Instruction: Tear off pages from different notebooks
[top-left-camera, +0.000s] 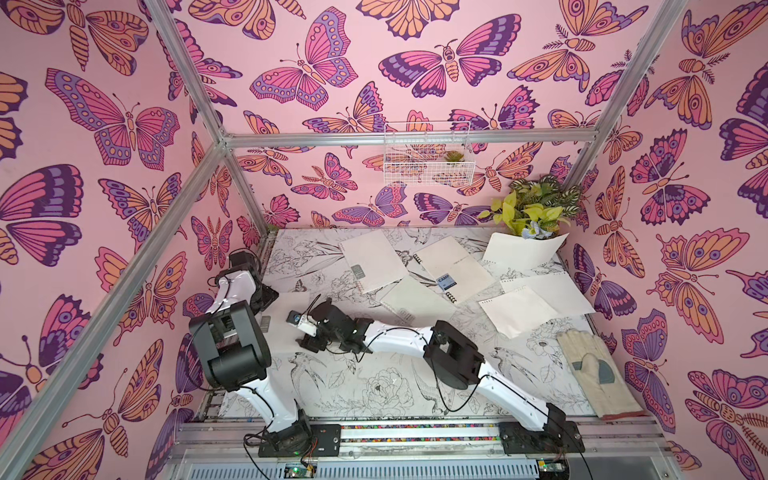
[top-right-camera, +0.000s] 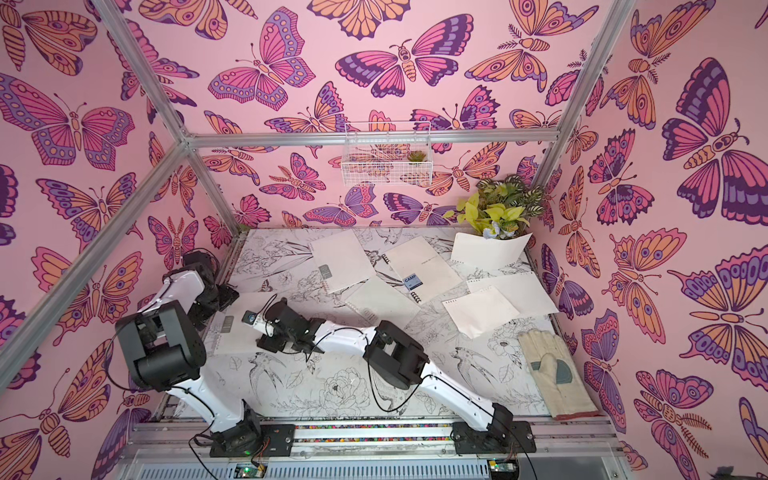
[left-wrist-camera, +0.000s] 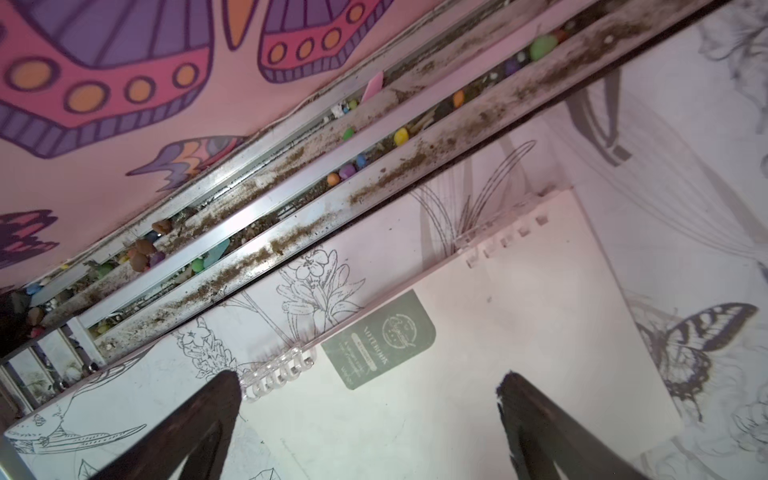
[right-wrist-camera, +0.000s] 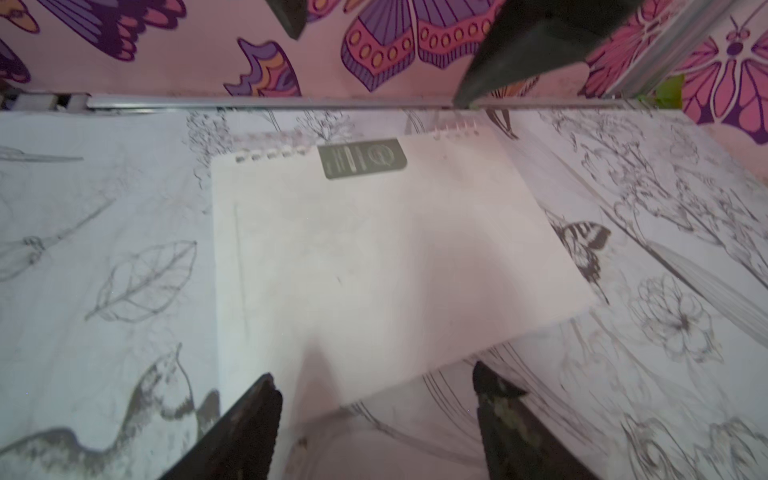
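A white ring-bound notebook (left-wrist-camera: 520, 320) with a grey-green label (left-wrist-camera: 380, 340) lies flat at the table's left side, its holed edge toward the left rail. Above it my left gripper stands open, fingers apart, nothing between them. From the other side, my right gripper is over the table just short of the notebook's near edge; its fingers are apart and empty. Dark parts of the left arm hang at the top of the right wrist view. In the top left view the right gripper partly hides this notebook (top-left-camera: 277, 340).
More notebooks and pages lie at the back and right: one with a grey label (top-left-camera: 374, 262), one with a blue label (top-left-camera: 472, 276), a loose sheet (top-left-camera: 560, 294). A glove (top-left-camera: 596, 372) rests at the right edge. The front middle is clear.
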